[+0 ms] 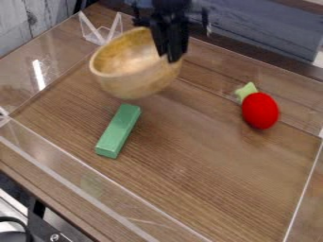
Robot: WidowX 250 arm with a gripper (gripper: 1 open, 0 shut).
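A tan bowl (pixel 127 71) is held tilted in the upper middle of the camera view by my gripper (pixel 167 47), which is shut on its right rim. Below the bowl a green bar (pixel 117 130) lies on the wooden table. To the right lie a red oval object (pixel 260 111) and a small pale green item (pixel 246 92), partly behind it.
A clear wire or plastic item (pixel 101 28) stands at the back left. The table (pixel 190 189) is bare across the front and middle right. A dark cable lies at the bottom left corner.
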